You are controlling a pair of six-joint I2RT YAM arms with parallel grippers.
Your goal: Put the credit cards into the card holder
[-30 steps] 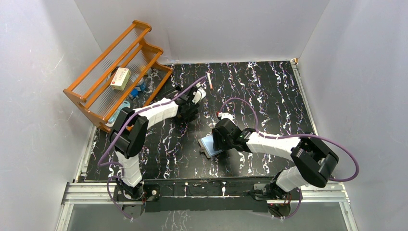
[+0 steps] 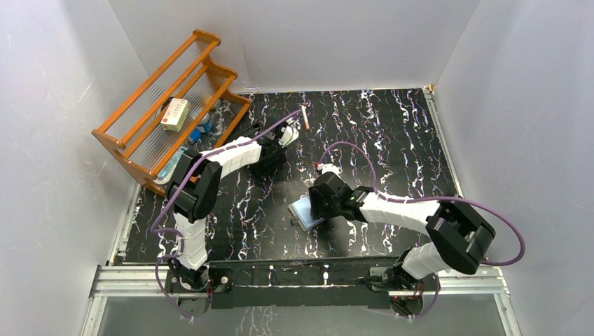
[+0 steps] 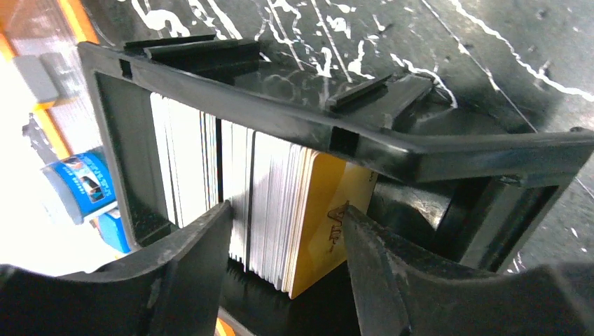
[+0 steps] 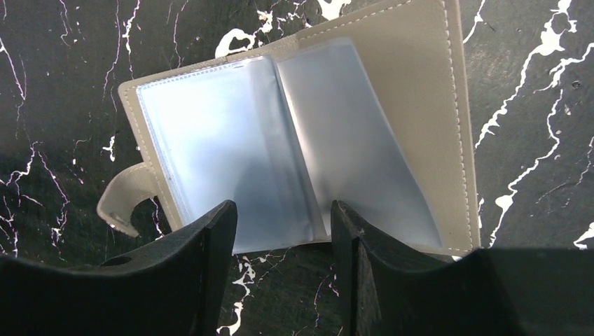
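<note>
In the left wrist view a black box (image 3: 280, 105) holds a tightly packed row of cards, mostly white edges (image 3: 270, 203) with a gold card (image 3: 333, 210) at the right end. My left gripper is part open over the row, one finger at a gap among the white edges and the other by the gold card's face; contact cannot be made out. The beige card holder (image 4: 427, 91) lies unfolded on the table, with clear bluish sleeves (image 4: 217, 147). My right gripper stands part open over its near edge, nothing visible between its fingers.
A leaning wooden rack (image 2: 228, 73) with a small carton (image 2: 175, 114) and blue containers stands at the left, close to the black box. A thin pale stick (image 2: 305, 117) lies at the back. The table's right rear is free.
My left arm has shifted slightly, and its gripper now covers the box more in the top view. The right arm and the card holder look almost unmoved.
</note>
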